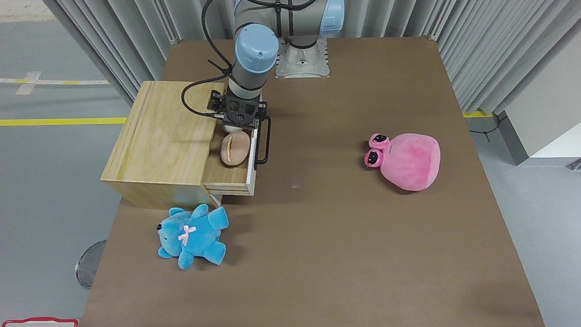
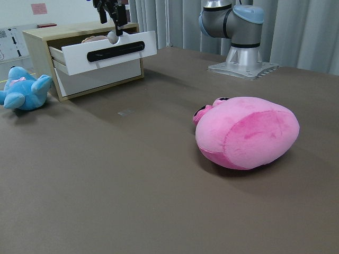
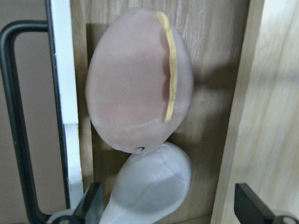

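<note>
A wooden cabinet (image 1: 158,136) has its white-fronted drawer (image 2: 74,58) pulled out. Inside lie a beige oval plush with a yellow strip (image 1: 234,147) and a white plush (image 3: 147,186), best seen in the wrist view. My gripper hangs just over the back of the drawer, above the white plush; its fingertips (image 3: 252,210) are spread wide, with the white plush visible between and below them.
A blue teddy bear (image 1: 193,237) lies by the cabinet's front corner. A pink plush (image 1: 408,162) lies on the right of the brown table (image 1: 354,245). The middle of the table is clear.
</note>
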